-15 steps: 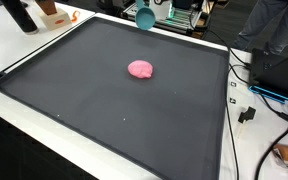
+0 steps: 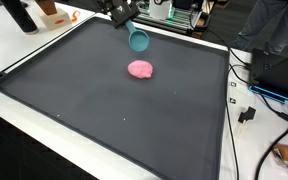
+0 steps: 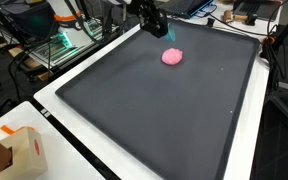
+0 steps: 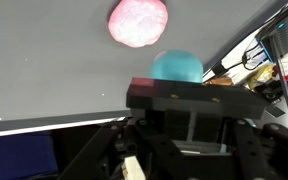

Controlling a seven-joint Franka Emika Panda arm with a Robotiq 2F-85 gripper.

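A pink, rounded lump (image 2: 140,69) rests on the dark grey board (image 2: 94,100). It shows in exterior view 2 as a pink thing (image 3: 172,57) and at the top of the wrist view as a pale pink shape (image 4: 138,20). My gripper (image 2: 125,17) is shut on a teal, round-headed tool, perhaps a ladle or scoop. The tool's head (image 2: 138,41) hangs apart from the lump, toward the arm's side. In the wrist view the teal head (image 4: 177,66) pokes out beyond the dark fingers, which hide its grip.
The board's middle and near part are clear. Cables and a small black piece (image 2: 246,115) lie past its right edge. An orange and cream box (image 3: 19,155) stands at the lower left in exterior view 2.
The teal tool has come from the far edge toward the pink lump and slightly left, and more of my gripper now shows. The lump has stayed put.
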